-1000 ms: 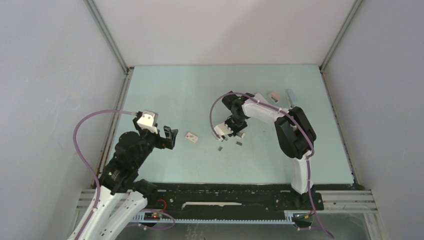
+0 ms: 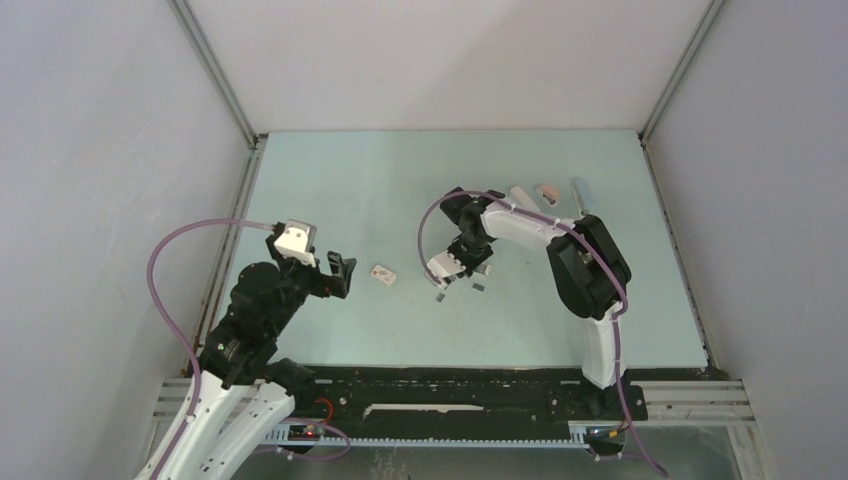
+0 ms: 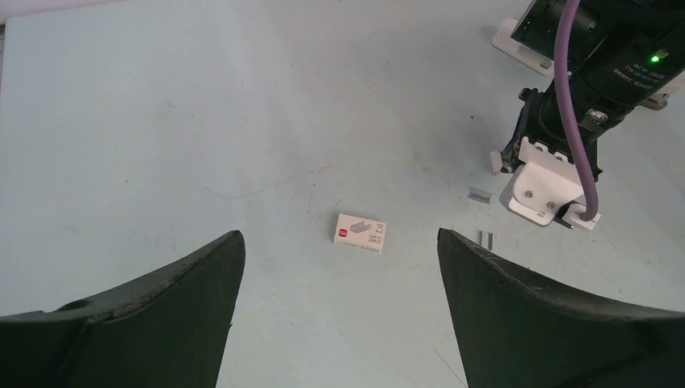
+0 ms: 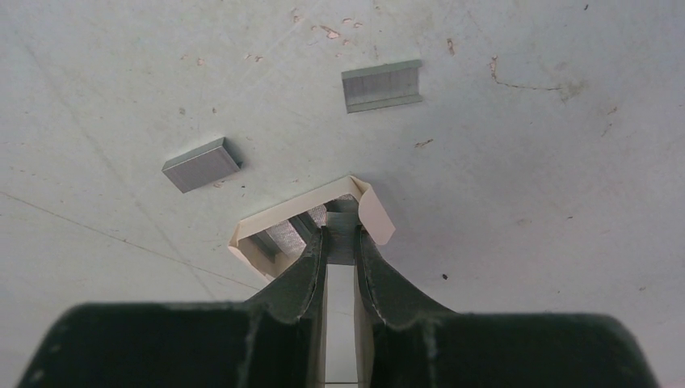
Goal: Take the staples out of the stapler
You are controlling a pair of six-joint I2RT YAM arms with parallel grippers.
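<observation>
My right gripper is at an open cardboard box (image 4: 295,208) in the right wrist view. Between its fingertips stands a grey staple strip (image 4: 340,222), touched on both sides at the box's end. More strips show inside the box. Two loose staple strips lie on the table, one (image 4: 202,165) left of the box and another (image 4: 383,86) beyond it. Over at the left, my left gripper (image 2: 340,276) is open and empty above the table. No stapler can be made out clearly.
A small printed box (image 3: 359,233) lies on the table between the arms. At the back right are a white object (image 2: 523,199), a pinkish object (image 2: 548,194) and a blue object (image 2: 583,192). Ample bare table remains at the back left and front.
The right arm has shifted only slightly around the same place by the box. My left arm, the printed box and the loose strips keep their places.
</observation>
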